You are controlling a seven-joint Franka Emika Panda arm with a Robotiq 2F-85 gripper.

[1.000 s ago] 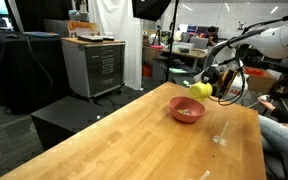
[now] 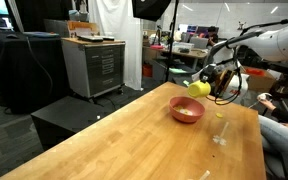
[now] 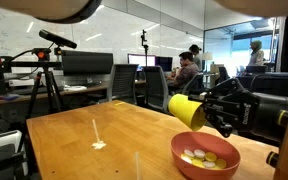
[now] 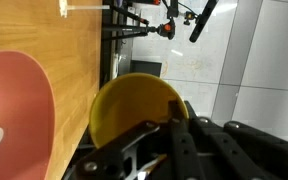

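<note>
A yellow cup (image 3: 189, 109) is held tipped on its side above the left part of a red bowl (image 3: 232, 162). My gripper (image 3: 214, 108) is shut on the cup. In the bowl lie several yellow and white pieces (image 3: 206, 158). Seen from the wrist, the cup (image 4: 134, 100) fills the middle of the view, with dark fingers (image 4: 124, 150) against its side and the bowl's pink wall (image 4: 46, 105) at the left. Exterior view 1 has the cup (image 2: 199, 89) over the bowl (image 2: 187, 117) at the table's far end. The inside of the cup is visible.
Thin, pale upright items (image 2: 221, 131) stand on the wooden table (image 2: 114, 145) near its right side, with a small yellow piece (image 2: 220, 115) close by. Much of the table left of the bowl is bare. A grey cabinet (image 2: 96, 70) stands beyond the table.
</note>
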